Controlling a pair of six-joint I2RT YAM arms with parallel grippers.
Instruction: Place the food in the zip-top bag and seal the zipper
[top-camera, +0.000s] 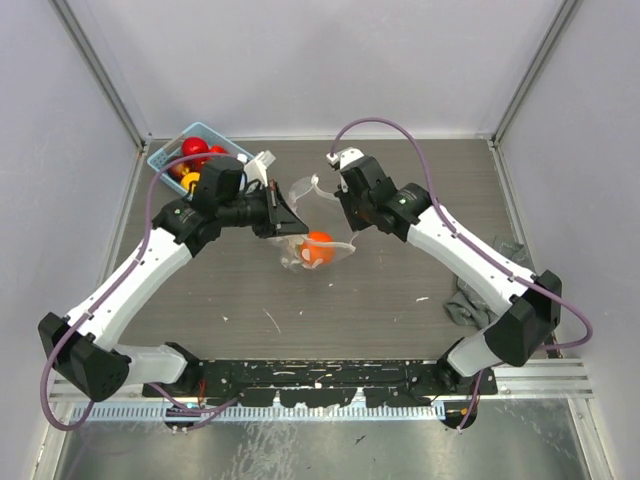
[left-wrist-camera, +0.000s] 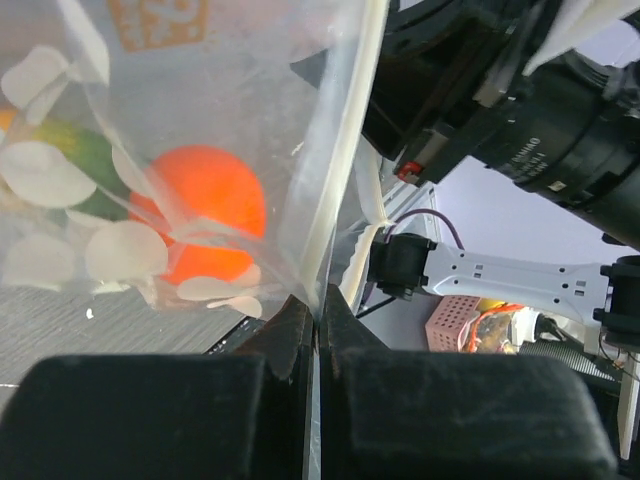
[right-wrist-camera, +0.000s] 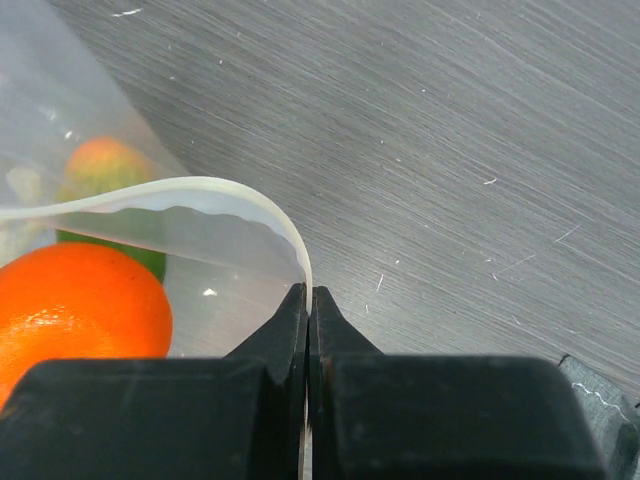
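The clear zip top bag (top-camera: 332, 212) hangs between my two grippers with its mouth spread. My left gripper is shut on the bag's whitish rim, which runs down to its fingertips. On the opposite side, my right gripper has the rim (right-wrist-camera: 262, 205) pinched between its fingers. Inside the bag lies an orange food item (top-camera: 318, 248). A green and yellow-orange one (right-wrist-camera: 108, 168) sits beside it, seen through the film in both wrist views. White printed patches on the bag hide some of the contents.
A light blue basket (top-camera: 250, 157) with red and yellow food stands at the back left, partly covered by my left arm. Grey cloth (top-camera: 468, 308) lies at the right. The table's front middle (top-camera: 300, 325) is clear.
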